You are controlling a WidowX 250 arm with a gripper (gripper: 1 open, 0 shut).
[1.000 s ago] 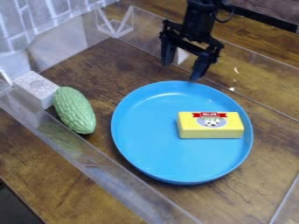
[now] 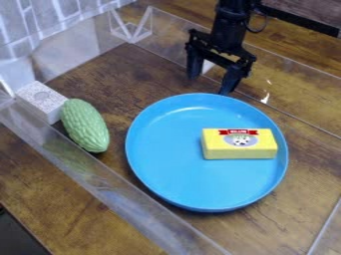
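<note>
A black robot gripper [image 2: 213, 69] hangs at the top centre, low over the wooden surface behind a round blue plate [image 2: 173, 177]. Its fingers point down and stand apart, and I cannot make out anything between them. A yellow box with a red label [image 2: 238, 143] lies on the right part of the plate. A green bumpy vegetable [image 2: 84, 125] lies on the wood left of the plate.
A pale speckled block [image 2: 43, 101] sits at the far left, beside the vegetable. Clear walls run around the work area. Bare wood [image 2: 127, 70] shows at the back left and to the right of the plate.
The gripper has shifted slightly, and less of a pale patch behind it shows now. The plate and box have moved slightly to the front, and the vegetable has not moved.
</note>
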